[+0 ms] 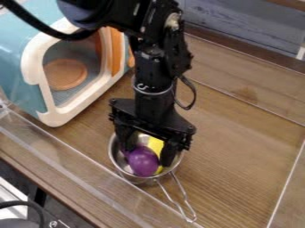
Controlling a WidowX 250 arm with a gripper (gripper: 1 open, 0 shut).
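Observation:
The black gripper (145,137) hangs low over a metal pot (172,176) with a wire handle, its fingers open and reaching down into it around the contents. Inside the pot lie a purple object (142,162), rounded like an eggplant, and a yellow object (158,145), partly hidden behind the gripper. The fingertips are mostly hidden among these items, so whether they touch either one is unclear.
A light blue and white toy box (52,106) with an open front and an orange round piece inside stands at the upper left. The wooden table (238,142) is clear on the right. A clear strip runs along the near left edge.

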